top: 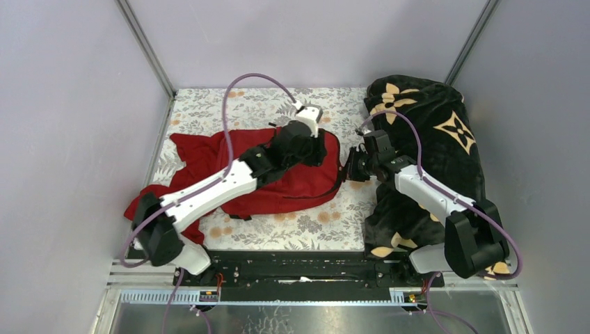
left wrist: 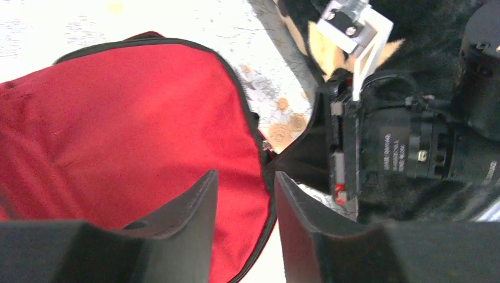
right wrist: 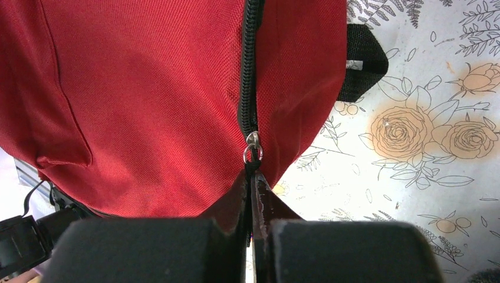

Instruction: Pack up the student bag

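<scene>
A red student bag (top: 278,188) with black zippers lies flat across the patterned table, seen in all three views. My left gripper is raised over the bag's right part, its fingers apart with red fabric and the bag's black edge visible beneath. At the bag's right edge, my right gripper is shut at the zipper pull (right wrist: 252,165); the pull's black tab runs between its fingertips below the metal ring.
A black blanket (top: 456,153) with beige flower shapes covers the right side of the work area. Patterned table surface (top: 313,235) shows at the front and along the back. Walls enclose the sides and back.
</scene>
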